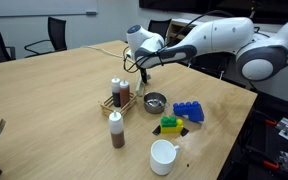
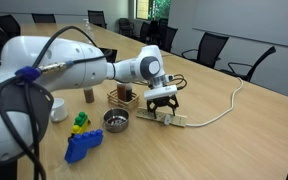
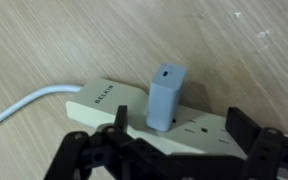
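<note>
A white Belkin power strip (image 3: pixel 199 130) lies on the wooden table, its cord (image 3: pixel 29 103) running off to the left in the wrist view. A small grey block-like piece (image 3: pixel 165 98), perhaps a plug, stands up from the strip. My gripper is open over the strip, one dark finger on either side of the grey piece, with visible gaps between. In exterior view 2, the gripper (image 2: pixel 165 106) is low over the strip (image 2: pixel 149 115) and hides part of it. Whether the fingers touch the strip cannot be told.
Near the strip are a metal bowl (image 1: pixel 155 103) and a wooden caddy (image 1: pixel 109 104) with bottles. A blue object (image 1: pixel 190 111), a green-yellow block (image 1: pixel 171 125), a white mug (image 1: pixel 163 157) and a brown bottle (image 1: pixel 117 130) stand nearer exterior view 1. The table's left side is largely clear.
</note>
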